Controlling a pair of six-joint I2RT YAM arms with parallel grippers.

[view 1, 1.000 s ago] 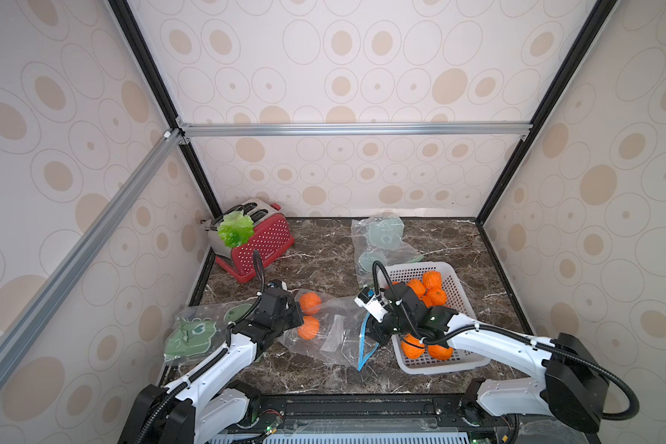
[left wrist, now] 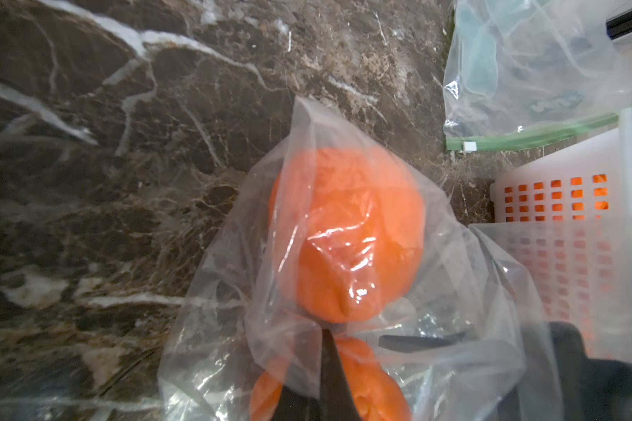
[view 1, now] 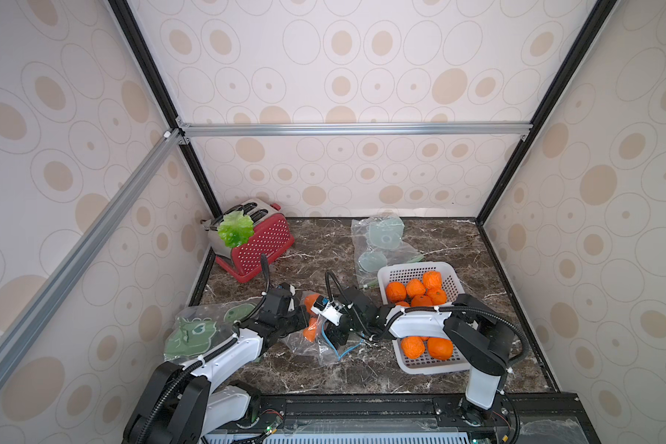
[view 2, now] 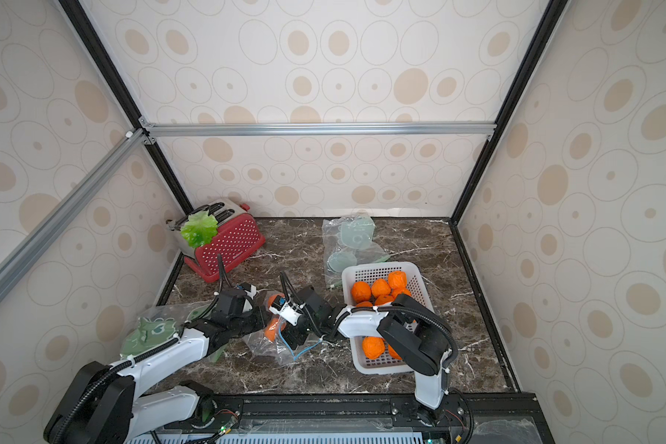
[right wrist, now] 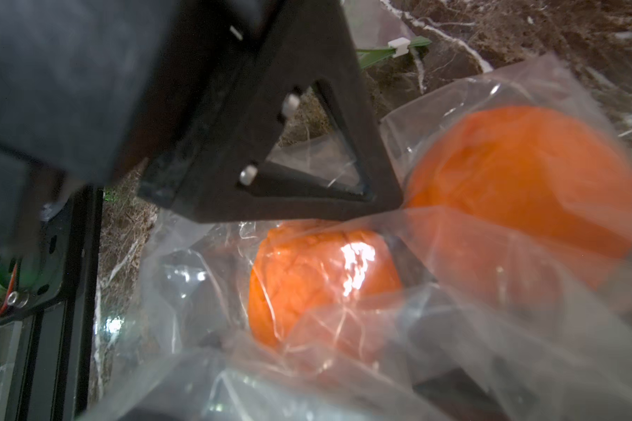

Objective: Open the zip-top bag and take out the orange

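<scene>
Two oranges lie inside a clear zip top bag (view 1: 325,353) with a blue zip edge (view 1: 347,351). The farther orange (left wrist: 354,235) and nearer orange (right wrist: 316,280) both show through the film. My left gripper is shut at the bag's left end, over the nearer orange; film bunches around its tips, and I cannot tell if some is between them. My right gripper stands open in the bag's mouth, one black finger (right wrist: 379,182) between the oranges' near sides, the other partly hidden beneath film. No orange is gripped.
A white basket (view 1: 462,285) of oranges stands right, under my right arm. Another bag with a green zip (left wrist: 526,144) lies behind. A red toaster (view 1: 262,244) with a lettuce leaf (view 1: 235,229) is back left. A flat bag (view 1: 192,336) lies left.
My right gripper has moved left, further toward the oranges, and the blue zip edge has shifted left and crumpled with it. The left gripper moved slightly right, and the oranges shifted slightly right.
</scene>
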